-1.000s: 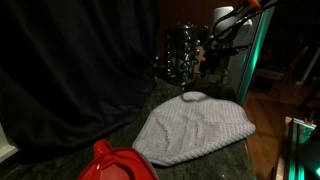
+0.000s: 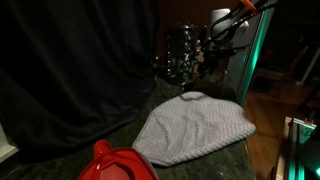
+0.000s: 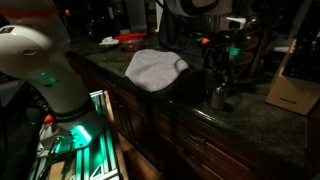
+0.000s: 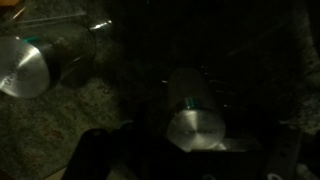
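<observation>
In the wrist view my gripper is open, its dark fingers showing at the bottom on either side. Between and ahead of them is a clear cylindrical container with a round silver end [image 4: 196, 130]; no contact with the fingers can be made out. A second silver-ended clear container [image 4: 25, 68] is at the left of that view. From the second exterior view, a small jar [image 3: 218, 97] stands on the dark counter beneath the hand. A light grey cloth [image 2: 195, 127] lies spread out on the counter, away from the gripper.
A red bowl or lid [image 2: 118, 165] sits at the front of the first exterior view. To the right of the jar is a larger brownish container [image 3: 294, 90]. The counter's front edge drops to dark drawers [image 3: 190, 140].
At the back right, the arm and hand have shifted only slightly. Cloth and red object have stayed where they were.
</observation>
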